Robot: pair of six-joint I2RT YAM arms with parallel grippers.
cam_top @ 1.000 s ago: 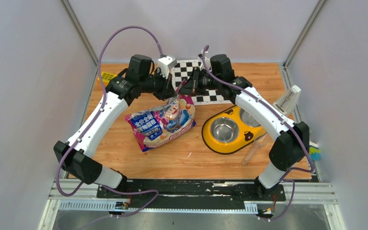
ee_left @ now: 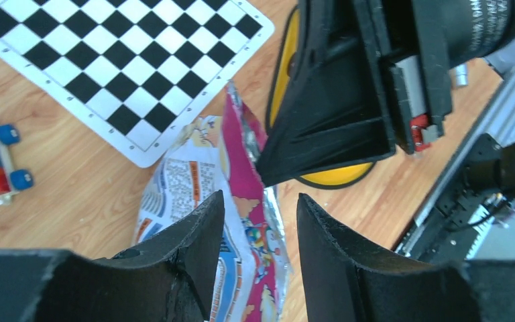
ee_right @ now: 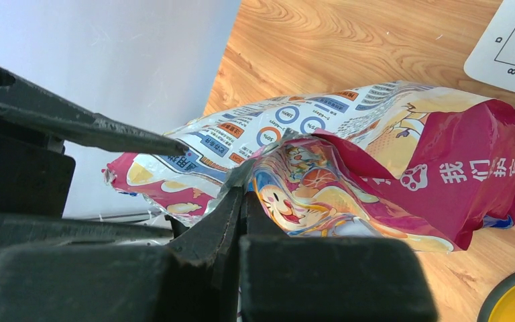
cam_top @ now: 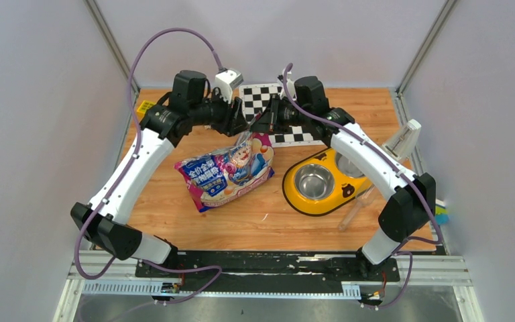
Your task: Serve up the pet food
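A colourful pet food bag (cam_top: 226,173) lies on the table, its top edge (ee_left: 246,188) raised and crumpled. My right gripper is shut on the bag's thin film at that edge. Facing it, my left gripper is open; in the left wrist view the edge appears between its fingers, but contact cannot be made out. The left gripper's separated fingers (ee_right: 134,136) also show in the right wrist view. To the right sits a yellow feeder (cam_top: 298,200) with two steel bowls; the nearer bowl (cam_top: 314,182) looks empty. The other bowl is partly covered by the right arm.
Behind the bag a checkered board (cam_top: 300,139) lies flat. A clear scoop-like object (cam_top: 355,213) rests by the feeder, and a pale translucent container (cam_top: 402,139) stands at the right edge. The front table strip is mostly clear.
Near the bag's top, the left gripper moved up. The right gripper and the bag stay nearly still.
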